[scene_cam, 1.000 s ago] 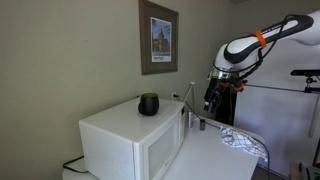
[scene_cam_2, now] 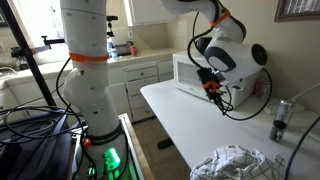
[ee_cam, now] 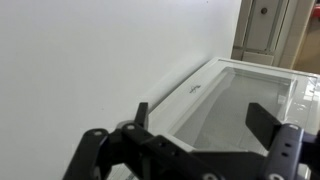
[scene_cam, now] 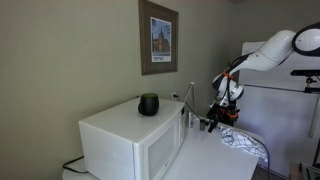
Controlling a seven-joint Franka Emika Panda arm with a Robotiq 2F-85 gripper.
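My gripper is open, its two dark fingers apart with nothing between them in the wrist view. In the second exterior view, the gripper [scene_cam_2: 222, 106] hangs low over the white table [scene_cam_2: 180, 125], in front of the white microwave [scene_cam_2: 187, 70]. The first exterior view has the microwave [scene_cam: 112, 148] in the foreground, a dark pot [scene_cam: 149, 104] on its top, and the gripper [scene_cam: 212, 122] beyond it towards the table's far end. A pale framed front with a grey panel [ee_cam: 235, 105], apparently the microwave's, lies ahead of the fingers. I cannot tell whether its door is fully shut.
A patterned cloth [scene_cam_2: 235, 164] lies crumpled at one end of the table. Near the wall stands a metallic bottle [scene_cam_2: 279, 123], with a dark cable close by. The table's middle is bare. A framed picture [scene_cam: 159, 38] hangs above.
Over the last second the arm has folded down and back. My gripper has dropped from well above the table to close over it. Microwave, pot and cloth have stayed put.
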